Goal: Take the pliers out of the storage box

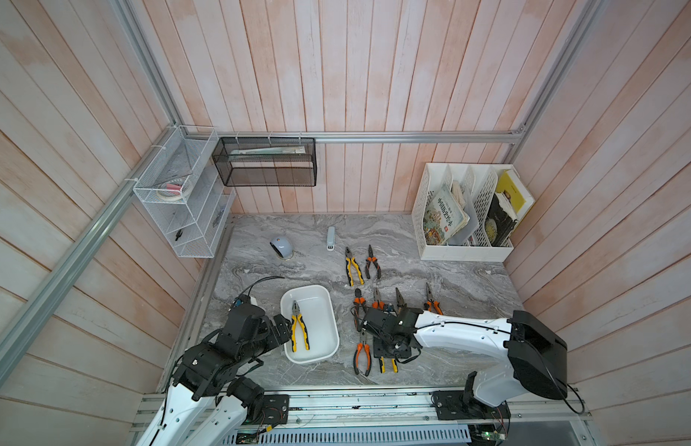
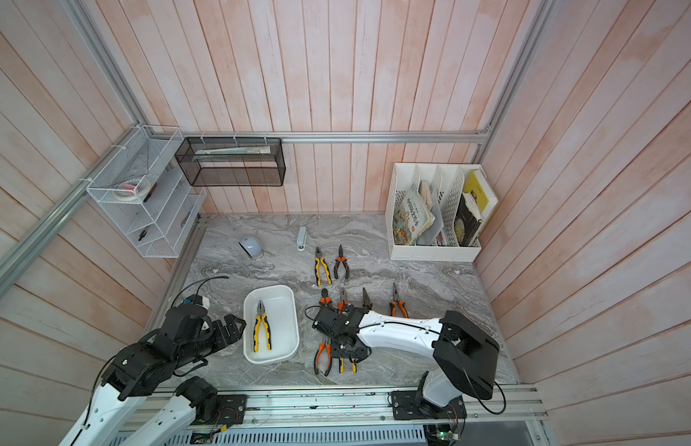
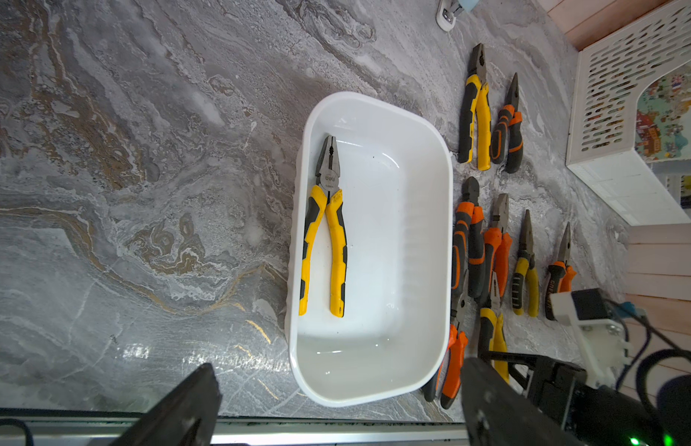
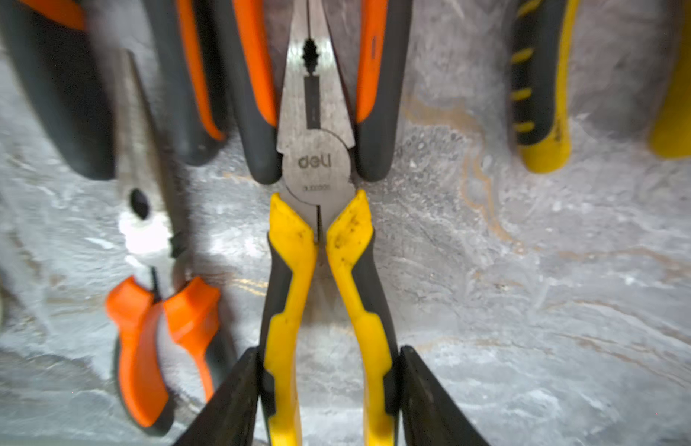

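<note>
Yellow-black pliers (image 3: 336, 252) lie in the white storage box (image 3: 375, 349). My left gripper hovers open above the box's near side, empty. In the right wrist view, my right gripper is low over another pair of yellow-black pliers (image 4: 360, 282) on the table, its fingertips at the outer sides of both handles; whether it grips them I cannot tell. Orange-black pliers (image 4: 141, 349) lie to their left.
Several more pliers lie in the middle and right of the table. A white file organiser (image 1: 460, 251) stands at back right, wire baskets (image 1: 263, 178) hang on the walls. The table left of the box is clear.
</note>
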